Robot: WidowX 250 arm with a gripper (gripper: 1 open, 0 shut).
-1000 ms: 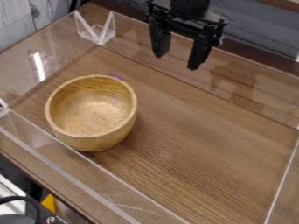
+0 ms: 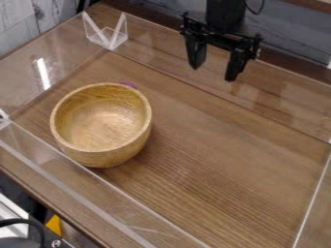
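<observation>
A black robot gripper (image 2: 216,58) hangs at the top of the camera view, right of centre, above the back of the wooden work surface, its two fingers spread apart with nothing visible between them. A large tan bowl (image 2: 101,145) sits at the left on the wood. A small purple bit (image 2: 130,85) lies behind the bowl, too small to make out.
A clear plastic or wire holder (image 2: 107,31) stands at the back left. Clear side walls edge the wooden surface (image 2: 220,165), whose middle and right are free. Dark cables and a yellow item lie outside at the lower left.
The gripper has moved to the right in the view since about a second ago. The bowl has not moved.
</observation>
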